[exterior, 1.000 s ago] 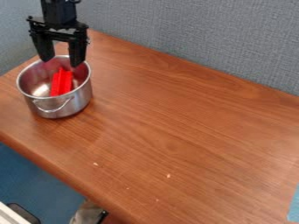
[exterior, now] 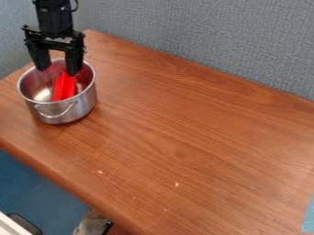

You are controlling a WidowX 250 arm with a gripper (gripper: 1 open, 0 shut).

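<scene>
A silver metal pot (exterior: 58,109) with a wire handle stands at the left of the wooden table. Inside it lies a red object (exterior: 65,86), elongated and upright-looking against the pot's floor. My black gripper (exterior: 58,67) hangs over the pot, its two fingers apart and pointing down near the rim, either side of the red object's upper end. Whether the fingertips touch the object cannot be told.
The wooden table (exterior: 196,138) is clear to the right and front of the pot. A grey padded wall (exterior: 221,37) runs behind it. Small hardware sits at the bottom left, off the table.
My gripper has moved slightly left and down toward the red object in the pot. The pot appears unmoved.
</scene>
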